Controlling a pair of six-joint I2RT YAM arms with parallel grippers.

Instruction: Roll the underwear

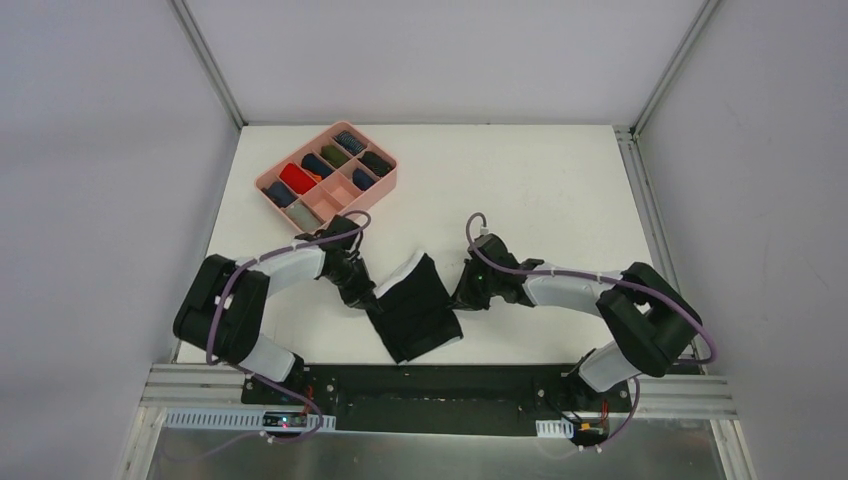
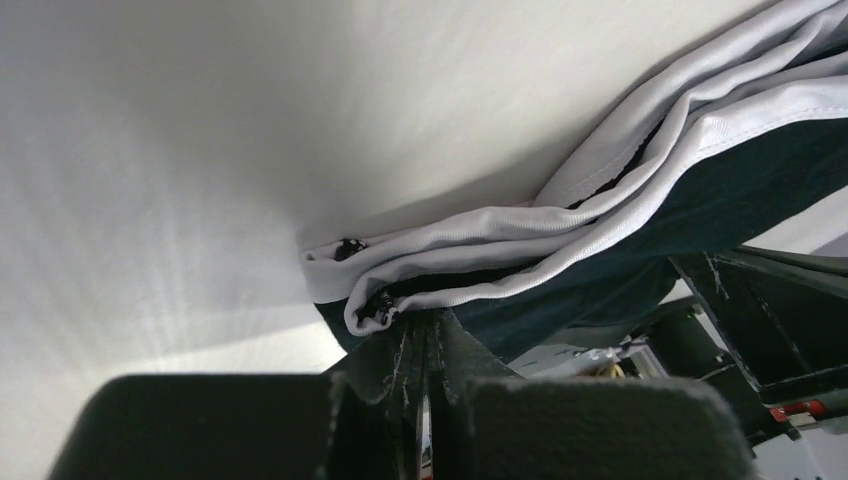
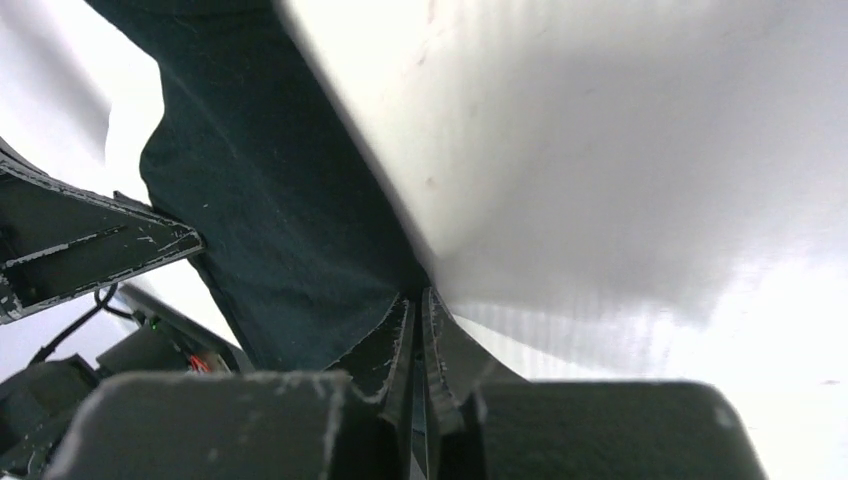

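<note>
The black underwear (image 1: pixel 408 318) with a white waistband (image 2: pixel 620 200) lies folded flat near the front-middle of the table (image 1: pixel 530 180). My left gripper (image 1: pixel 372 304) is at its upper left corner; in the left wrist view its fingers are shut at the waistband's end, whether pinching cloth is hard to tell. My right gripper (image 1: pixel 454 304) is at the opposite side, shut on the underwear's edge, as the right wrist view (image 3: pixel 420 310) shows.
A pink divided box (image 1: pixel 340 195) with several rolled items sits at the back left, behind my left arm. The back middle and right of the table are clear.
</note>
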